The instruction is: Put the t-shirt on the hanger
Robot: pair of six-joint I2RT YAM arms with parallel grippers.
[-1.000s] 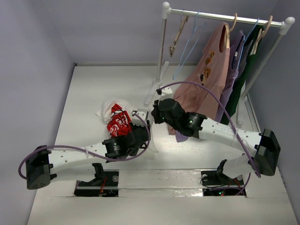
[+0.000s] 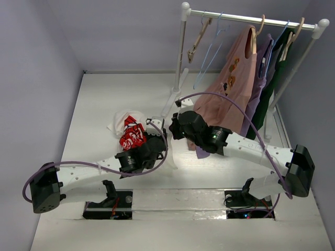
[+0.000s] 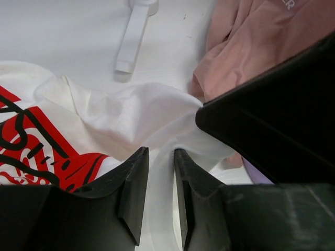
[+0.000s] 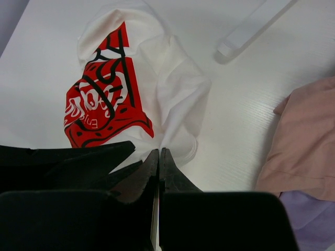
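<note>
The white t-shirt [image 2: 125, 116] with a red print lies crumpled on the left of the table, one part raised toward my grippers. In the left wrist view, my left gripper is part open, and a raised fold of the t-shirt [image 3: 163, 117] runs between its separated fingers. My right gripper is shut, with white cloth of the t-shirt [image 4: 180, 99] gathered at its fingertips. Both grippers are close together at the shirt's right side. An empty blue hanger [image 2: 212, 49] hangs from the rack at the back.
The rack's rail [image 2: 246, 19] also bears a wooden hanger [image 2: 199, 42], a pink garment [image 2: 227, 78], a purple one [image 2: 260, 78] and a green one [image 2: 272, 68]. A white rack foot [image 2: 171, 102] stands behind the grippers. The table's back left is clear.
My left gripper has shifted and turned slightly beside the right one. The right arm has hardly moved, and the shirt's printed part stays in place.
</note>
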